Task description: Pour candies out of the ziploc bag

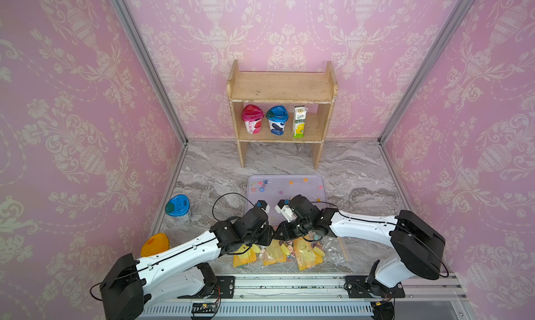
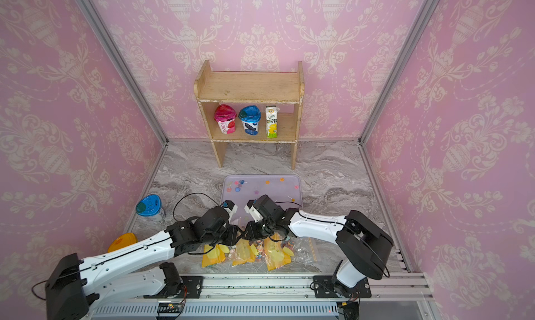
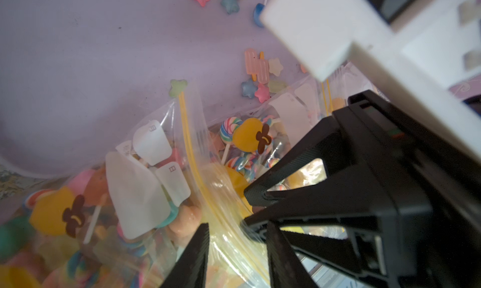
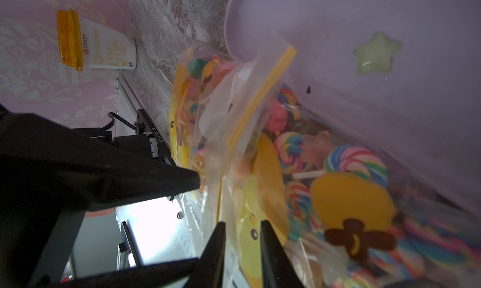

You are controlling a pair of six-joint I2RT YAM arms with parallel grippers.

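Several ziploc bags [image 1: 275,253] of lollipops and candies lie in a row along the front edge, below a lavender tray [image 1: 284,183] scattered with small star and popsicle candies. Both grippers meet over the middle bags. In the left wrist view my open left gripper straddles a zip strip [image 3: 198,177], while my right gripper's black fingers [image 3: 320,202] reach in from the right beside it. In the right wrist view my open right gripper is at a bag with a yellow zip [image 4: 255,102]. Whether either touches plastic is unclear.
A wooden shelf [image 1: 281,83] at the back holds pink and blue cups [image 1: 277,120] and a carton [image 1: 298,122]. A blue-lidded cup [image 1: 177,205] and a yellow-lidded cup [image 1: 155,244] stand at the left. The counter right of the tray is clear.
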